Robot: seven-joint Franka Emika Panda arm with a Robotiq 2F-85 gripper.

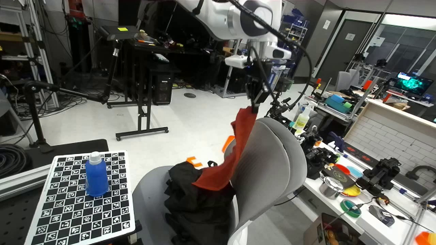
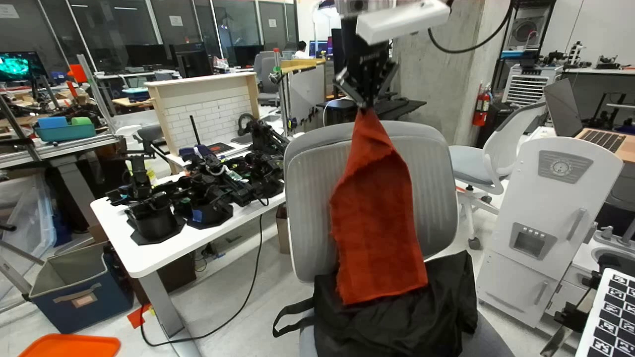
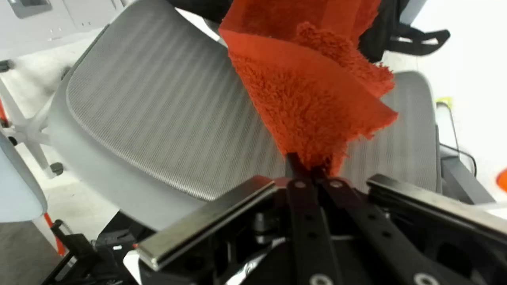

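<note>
An orange-red towel [image 2: 375, 220] hangs from my gripper [image 2: 365, 109], which is shut on its top corner. In the wrist view the towel [image 3: 304, 95] runs away from the closed fingertips, its fuzzy side and a folded edge showing. Behind it is the backrest of a grey chair [image 1: 265, 159]; the gripper [image 1: 255, 109] is by the top of that backrest. The towel's lower end rests on a black bag [image 2: 393, 327] lying on the seat. In exterior view 1 the towel [image 1: 222, 173] slants down along the front of the backrest.
A blue bottle [image 1: 96, 175] stands on a checkered board [image 1: 61, 216] left of the chair. A white table [image 2: 134, 241] with black robot arms is beside the chair, and a white toy fridge [image 2: 536, 226] stands on its other side.
</note>
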